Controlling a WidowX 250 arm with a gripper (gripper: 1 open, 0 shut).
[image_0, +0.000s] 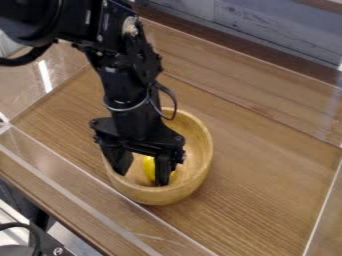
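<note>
A round light wooden bowl (193, 180) stands on the wooden table, below the black arm. My gripper (142, 168) is down inside the bowl, its two black fingers standing apart. Between and behind them lies a yellow object (152, 166), partly hidden by the fingers; I cannot tell whether it touches them.
The wooden table (262, 160) is clear to the right and behind the bowl. A pale panelled wall (254, 30) runs along the back. The table's front edge and some dark cabling are at the lower left.
</note>
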